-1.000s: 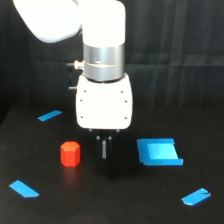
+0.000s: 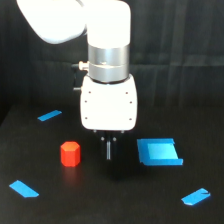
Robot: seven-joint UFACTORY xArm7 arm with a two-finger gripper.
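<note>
A red hexagonal block (image 2: pixel 70 154) stands on the dark table, left of the arm. To the right lies a light-blue square (image 2: pixel 161 151) edged with darker blue tape. My gripper (image 2: pixel 108 156) points downward under the white arm, between the block and the square and apart from both. Its dark fingers blend into the background, so the gap between them cannot be made out. No object shows at the fingertips.
Strips of blue tape lie at the back left (image 2: pixel 50 115), front left (image 2: pixel 24 189) and front right (image 2: pixel 196 197). A dark curtain (image 2: pixel 180 60) hangs behind. The front middle of the table is clear.
My arm and gripper have shifted slightly to the right, away from the red block and toward the blue square. The block and square have not moved.
</note>
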